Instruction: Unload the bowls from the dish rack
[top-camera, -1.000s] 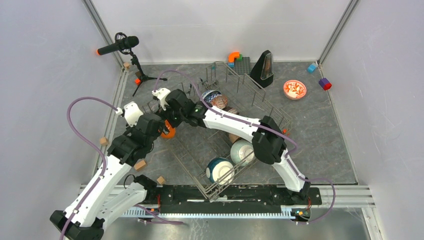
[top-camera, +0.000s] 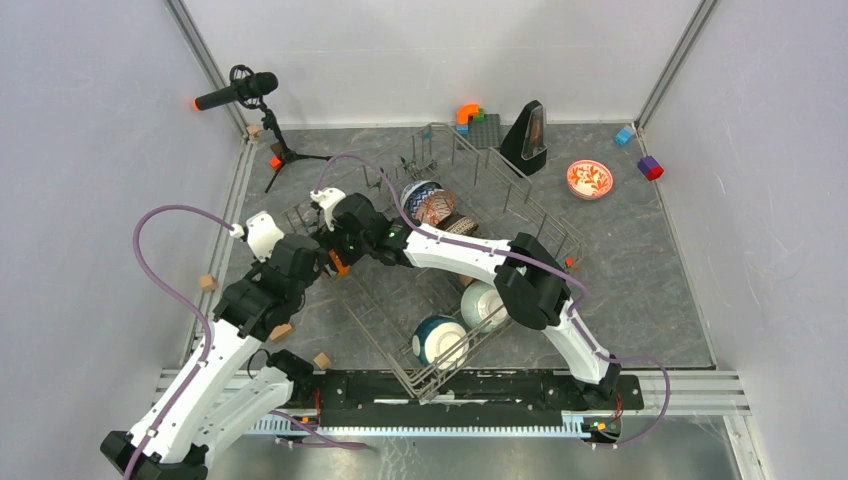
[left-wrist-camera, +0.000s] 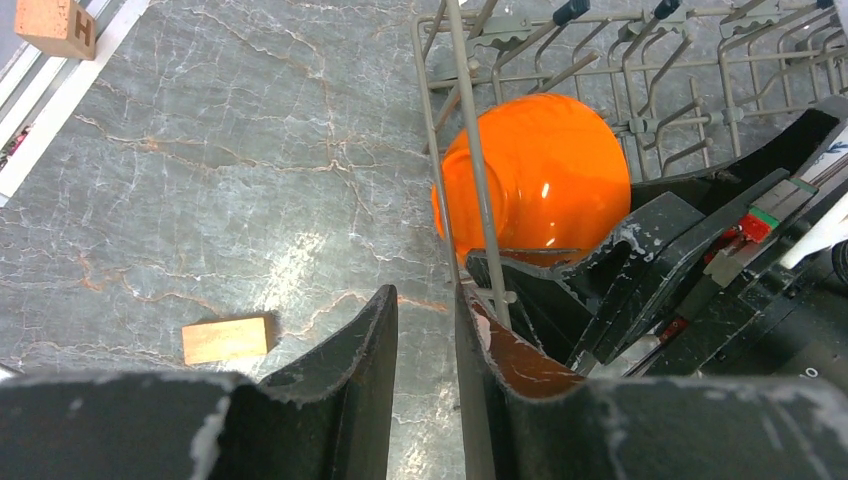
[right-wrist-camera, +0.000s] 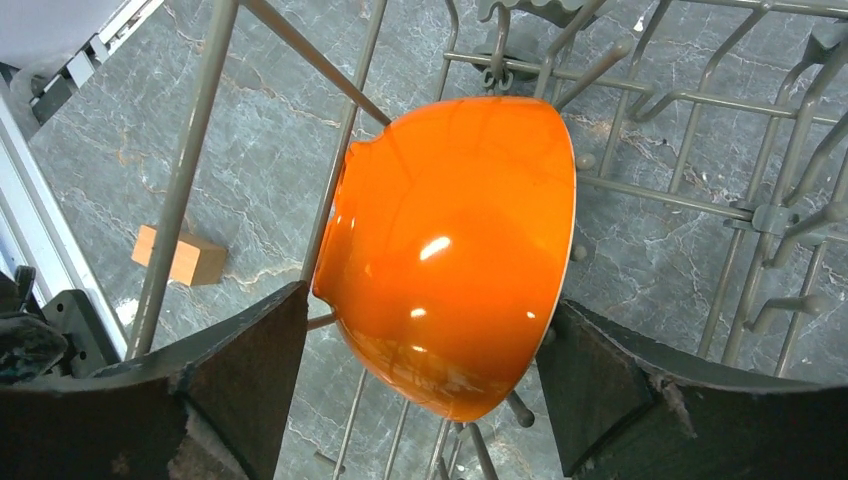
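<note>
The orange bowl (right-wrist-camera: 450, 240) rests tilted on its side in the dish rack (top-camera: 372, 338), and only a sliver of it shows in the top view. My right gripper is open around it, with one finger at the foot side and the other by the rim. Beside the rack, my left gripper has its fingers a narrow gap apart. Counter shows through that gap, and rack wires cross by one fingertip; whether they are held cannot be told. A blue-and-white bowl (top-camera: 440, 341) and a pale bowl (top-camera: 484, 306) sit at the rack's near end.
Patterned bowls (top-camera: 437, 207) stand farther back in the rack, partly behind the right arm. A red-and-white bowl (top-camera: 589, 180) stands on the counter at right, with free room in front. Wooden blocks (left-wrist-camera: 226, 340) lie left of the rack. A black metronome (top-camera: 526, 138) stands at the back.
The right gripper came farther over the orange bowl, covering more of it in the top view. The left arm has shifted only a little.
</note>
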